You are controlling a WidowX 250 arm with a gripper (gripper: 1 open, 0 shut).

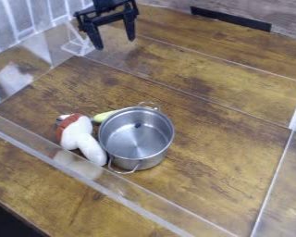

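My black gripper (112, 31) is open at the top left, high above the back of the wooden table, with nothing between its fingers. A steel pot (136, 139) with side handles stands near the front middle. A white plush toy (86, 145) with a red band lies against its left side. A pale yellow-green object (104, 117), partly hidden by the pot, lies just behind the toy.
Clear plastic borders run along the left front and the right of the table (225, 120). A dark strip lies along the back edge. The back, middle and right of the surface are free.
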